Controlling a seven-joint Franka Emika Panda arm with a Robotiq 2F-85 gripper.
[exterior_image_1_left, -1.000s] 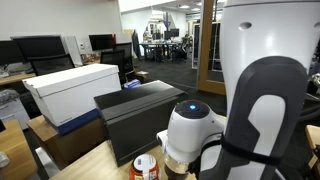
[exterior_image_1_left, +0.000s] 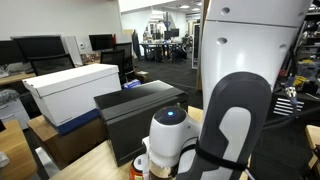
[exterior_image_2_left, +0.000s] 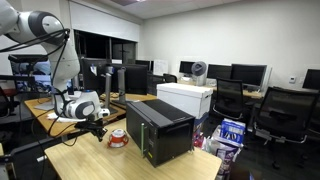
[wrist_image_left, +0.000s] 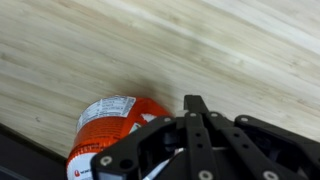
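Observation:
A red-and-white container (wrist_image_left: 108, 130) with a printed label is at the lower left of the wrist view, partly hidden behind my gripper. My gripper is shut, its fingertips over bare wood just right of the container, with nothing showing between them. In exterior view 2 the container (exterior_image_2_left: 118, 139) sits on the table close to the gripper (exterior_image_2_left: 102, 136), on its right. Exterior view 1 shows only a sliver of the container (exterior_image_1_left: 138, 166); the arm covers the rest. Whether gripper and container touch, I cannot tell.
A black box-shaped unit (exterior_image_2_left: 168, 132) stands on the table right of the container. Beyond it is a white box (exterior_image_2_left: 186, 98). The light wooden tabletop (exterior_image_2_left: 84, 163) in front is bare. Monitors (exterior_image_2_left: 138, 81) stand behind the arm.
In exterior view 1 the arm has swung left and toward the container, which it now mostly covers. About a second ago the container was in plain sight there.

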